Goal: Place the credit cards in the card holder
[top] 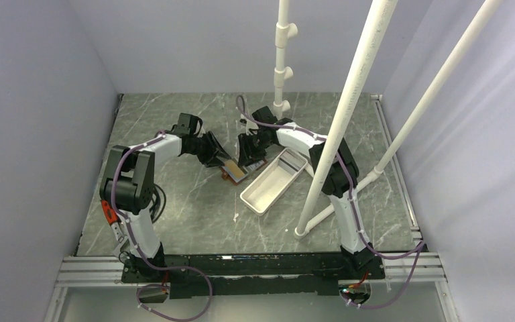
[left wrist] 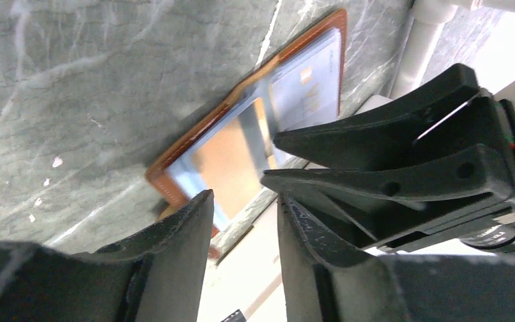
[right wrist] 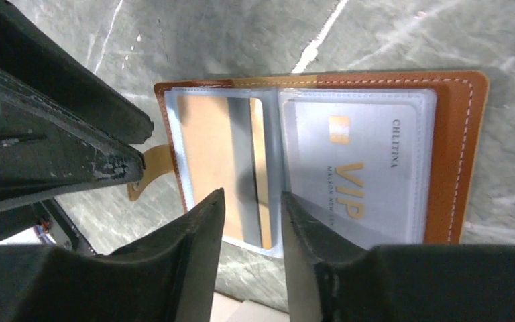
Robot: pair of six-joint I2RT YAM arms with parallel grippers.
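A brown leather card holder [right wrist: 461, 154] lies open on the marble table with clear sleeves. Its left sleeve, in the right wrist view, shows a tan card with a grey band [right wrist: 211, 168]; the other holds a silver VIP card [right wrist: 352, 168]. My left gripper hovers over the holder at the tan card's side, fingers apart, nothing visible between them. My right gripper is over the tan card and the middle of the holder, fingertips apart. Whether anything is between them is hard to tell.
A white tray [top: 261, 198] sits just right of the holder. White pipes [top: 338, 121] stand at the right and back. A cable coil lies by the left arm. The front middle table is mostly clear.
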